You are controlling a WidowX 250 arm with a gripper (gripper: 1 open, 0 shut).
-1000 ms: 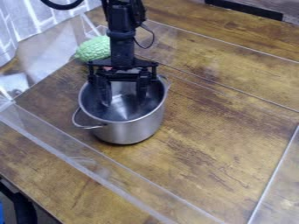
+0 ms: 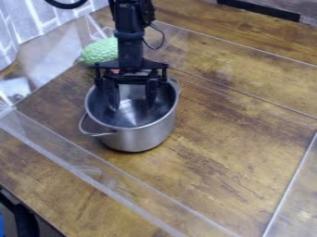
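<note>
A steel pot [image 2: 132, 134] with side handles stands on the wooden table, left of centre. My black gripper [image 2: 132, 91] hangs down from the top of the view into the pot's mouth, its fingers low inside the rim. It is open, and nothing is between the fingers.
A pale green bitter melon [image 2: 96, 52] lies behind the pot to the left, with something red partly hidden beside the arm. Clear plastic edges border the table at left and right. The wooden surface [image 2: 236, 111] to the right is bare.
</note>
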